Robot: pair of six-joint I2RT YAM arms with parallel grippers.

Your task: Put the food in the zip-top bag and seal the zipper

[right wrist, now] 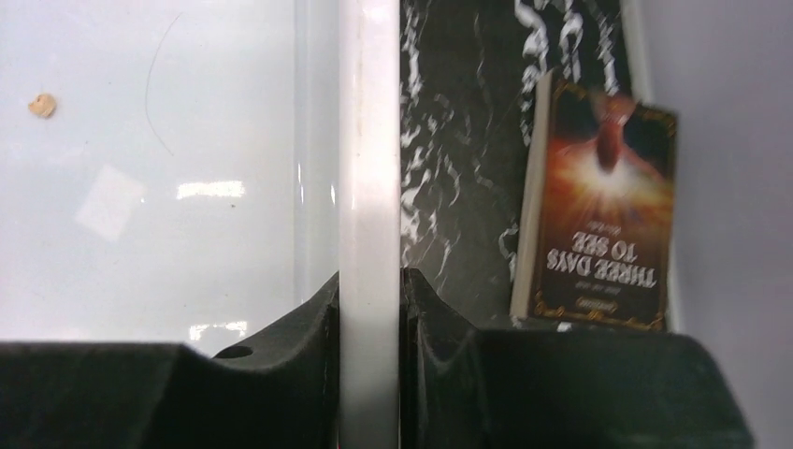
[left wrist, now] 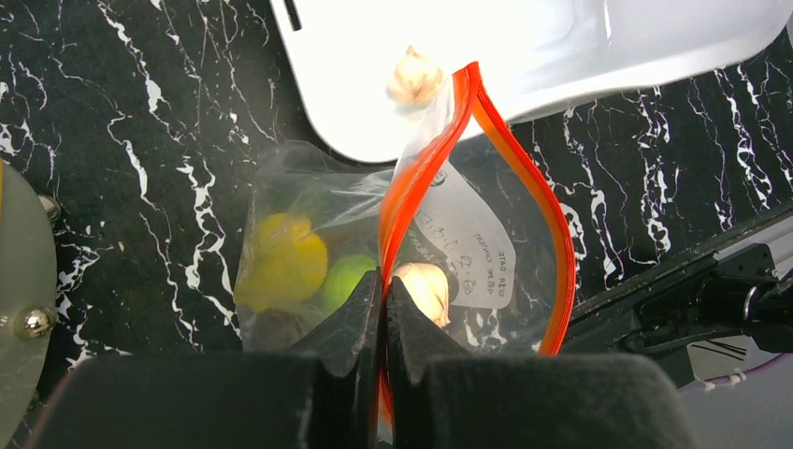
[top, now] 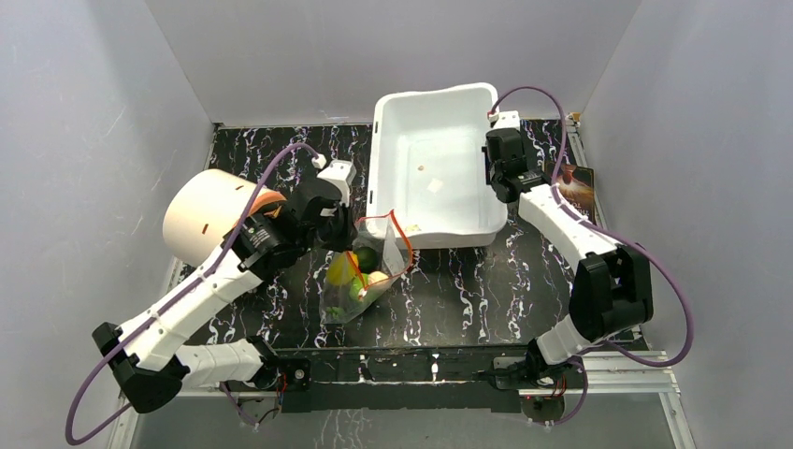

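Observation:
The clear zip top bag (left wrist: pixel 486 224) with its orange zipper stands with its mouth gaping, in front of the bin's near left corner. Inside it are a yellow item (left wrist: pixel 281 262), a green item (left wrist: pixel 348 281), a garlic bulb (left wrist: pixel 425 290) and a dark green item (top: pixel 366 257). My left gripper is shut on the bag's orange zipper edge. At the right side of the white bin (top: pixel 449 168), my right gripper is shut on the bin's rim. Another garlic bulb (left wrist: pixel 415 77) lies in the bin's near left corner.
A dark book (right wrist: pixel 598 206) lies on the table right of the bin. A large cream cylinder (top: pixel 220 217) lies on its side behind the left arm. Black marbled table (top: pixel 458 299) is bare in front of the bin's right part.

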